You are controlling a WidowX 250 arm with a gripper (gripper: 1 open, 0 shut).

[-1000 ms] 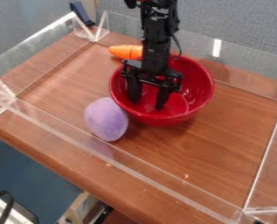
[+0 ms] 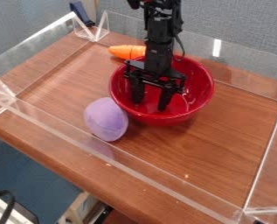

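My black gripper (image 2: 152,87) reaches down into a red bowl (image 2: 190,105), its fingers lowered inside the rim; I cannot tell whether they are open or shut, or whether anything is between them. A purple oval object (image 2: 106,119) lies at the bowl's front left. An orange carrot (image 2: 125,52) lies behind the bowl on the left, partly hidden by it and the arm.
Clear low walls border the wooden table (image 2: 65,83). Bare wood lies to the left, in front and to the right of the bowl. A grey wall stands behind.
The gripper has shifted slightly within the bowl, and the bowl has not moved. The purple object and carrot look unchanged.
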